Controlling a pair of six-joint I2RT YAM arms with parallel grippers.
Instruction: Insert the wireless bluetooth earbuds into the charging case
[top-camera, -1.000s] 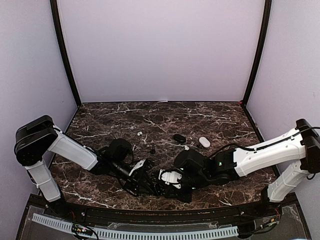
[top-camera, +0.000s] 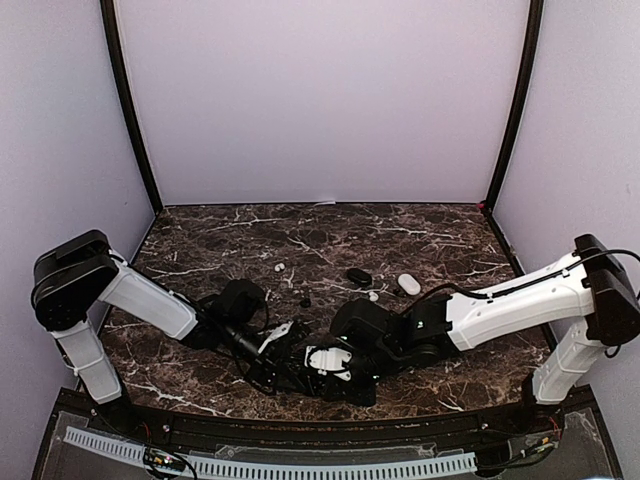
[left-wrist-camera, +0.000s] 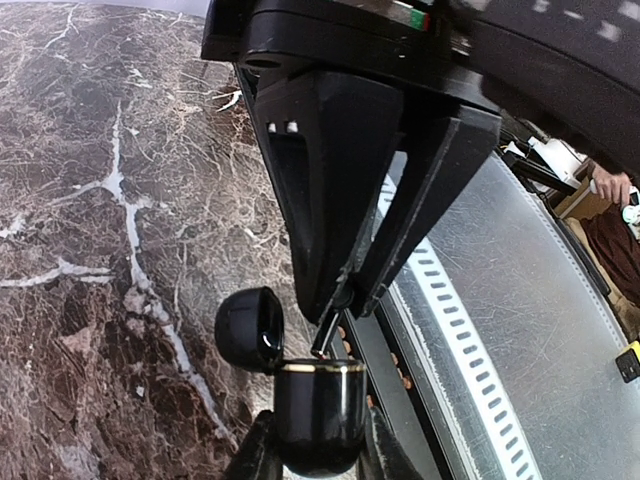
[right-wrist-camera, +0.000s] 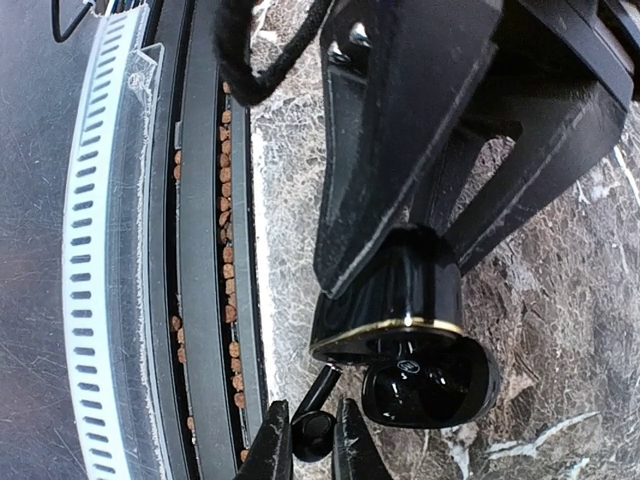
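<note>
In the left wrist view, my left gripper is shut on the black charging case (left-wrist-camera: 320, 405), whose open lid (left-wrist-camera: 245, 330) stands to the left. Above it, my right gripper's dark fingers close on a black earbud with its stem pointing down at the case opening. In the right wrist view, my right gripper is shut on that earbud (right-wrist-camera: 312, 430), its stem reaching up to the case's rim. Whether the stem is inside cannot be told. In the top view both grippers meet at the front centre, hiding the small parts.
Behind the arms lie a black oval object (top-camera: 359, 275), a white case (top-camera: 408, 284) and a few small pieces on the marbled table (top-camera: 220, 240). The back of the table is mostly clear; the front rail runs just below the grippers.
My right arm has shifted slightly left, toward the left gripper, over the last second. The left arm is nearly unchanged.
</note>
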